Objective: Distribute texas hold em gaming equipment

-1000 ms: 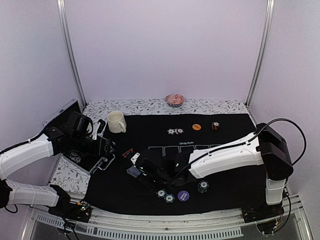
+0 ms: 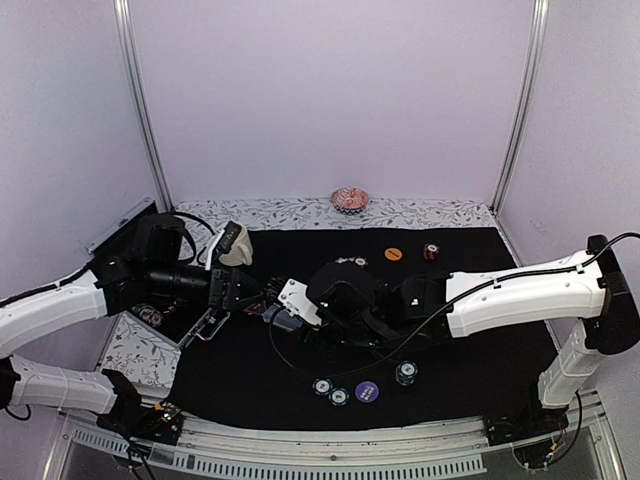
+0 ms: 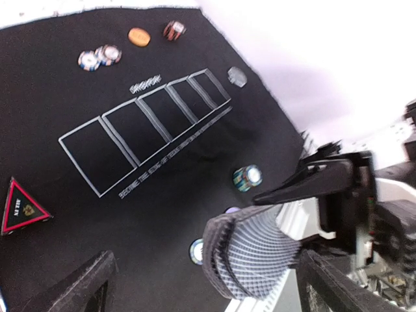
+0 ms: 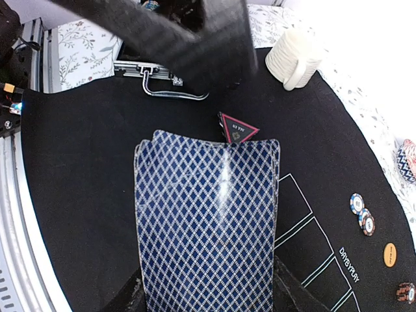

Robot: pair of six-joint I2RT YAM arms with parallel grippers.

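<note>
My right gripper is shut on a deck of blue-patterned playing cards (image 4: 208, 214), held above the black mat. The deck's edges (image 3: 260, 257) face my left gripper, which stands open, one finger (image 3: 81, 289) left of the deck and the other at its right; whether they touch it cannot be told. From above, both grippers meet near the mat's left-centre, with part of the deck (image 2: 283, 319) showing below them. A triangular ALL IN marker (image 4: 236, 129) lies on the mat, whose printed card boxes (image 3: 146, 123) are empty.
A white mug (image 4: 294, 58) stands by the mat's far left corner, with an open case (image 2: 185, 315) at the left edge. Chips (image 2: 330, 390) and a purple disc (image 2: 367, 391) lie in front; an orange disc (image 2: 393, 254) and a patterned bowl (image 2: 350, 200) are farther back.
The left arm has swung right from beside the case to the card deck. My right gripper has shifted slightly right and upward, still with the deck.
</note>
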